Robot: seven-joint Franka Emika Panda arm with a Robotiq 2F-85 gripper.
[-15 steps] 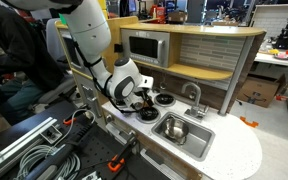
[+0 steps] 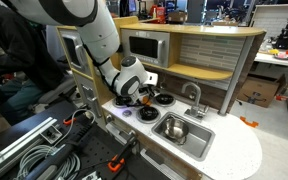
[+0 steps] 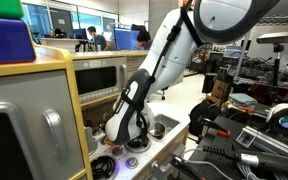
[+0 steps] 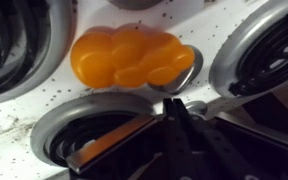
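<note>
An orange cloud-shaped object (image 4: pixel 132 57) lies on the white stovetop among the burners in the wrist view. My gripper comes in from the lower right, its dark tips just below the silver round part at the orange object's right end. The tips look apart from the orange piece, and how far the gripper's fingers stand apart is hard to make out. A brownish flat edge (image 4: pixel 109 140) shows beside the gripper over the lower burner; I cannot tell what it belongs to. In the first exterior view the arm (image 2: pixel 130 80) reaches down over the stove, hiding part of it.
Black burners (image 2: pixel 154 115) surround the work spot. To their right is a sink (image 2: pixel 184 133) with a metal bowl (image 2: pixel 177 130) and a faucet (image 2: pixel 196 100). A microwave (image 2: pixel 144 47) and shelf (image 2: pixel 199 70) sit above and behind. The white counter (image 2: pixel 229 150) at right is clear.
The arm has shifted and tilted over the stove, its elbow moving right and toward the back. A purple round item at the stove's left front now shows more clearly. The sink and bowl look unchanged.
</note>
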